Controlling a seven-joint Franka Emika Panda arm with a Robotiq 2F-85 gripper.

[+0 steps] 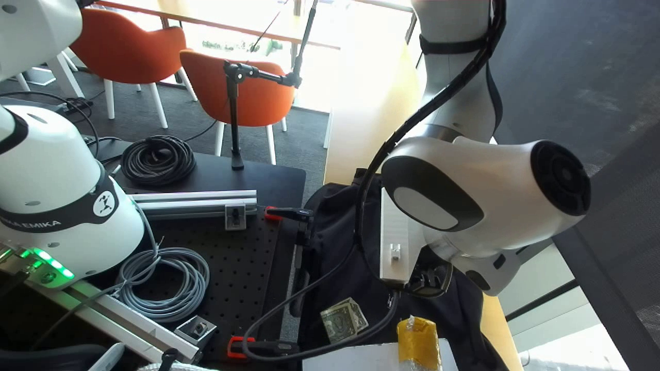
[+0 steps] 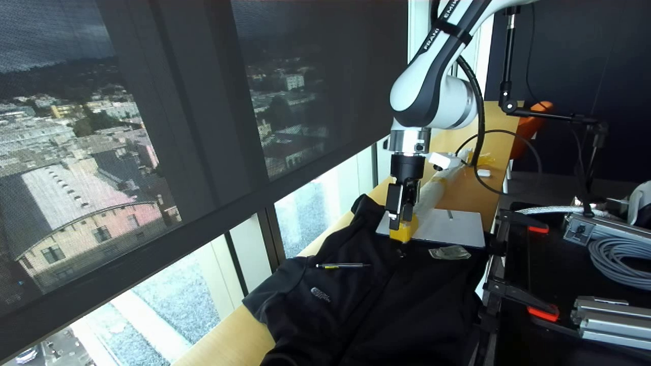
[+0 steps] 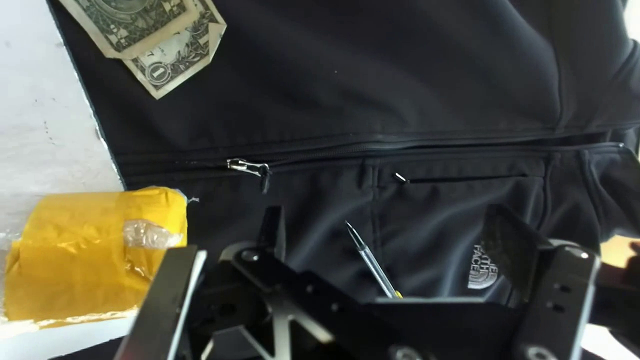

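My gripper stands open, its two fingers spread wide above a black jacket (image 3: 360, 66). Between and beyond the fingers in the wrist view, a pen (image 3: 372, 261) lies on the jacket, its rear end hidden behind the gripper. In exterior view 2 the same pen (image 2: 342, 265) rests in front of the gripper (image 2: 400, 222). Two folded dollar bills (image 3: 174, 63) lie on the jacket near the white board (image 3: 42, 114). A yellow-taped block (image 3: 90, 258) sits on that board. From exterior view 1 the gripper (image 1: 428, 281) hides the pen.
The jacket's zipper pull (image 3: 246, 166) lies near the board. Black clamps with red ends, one of them a clamp (image 1: 263, 347), line the dark table's edge. A hanging cable (image 1: 334, 269) loops beside the arm. Windows border the wooden ledge (image 2: 226, 341).
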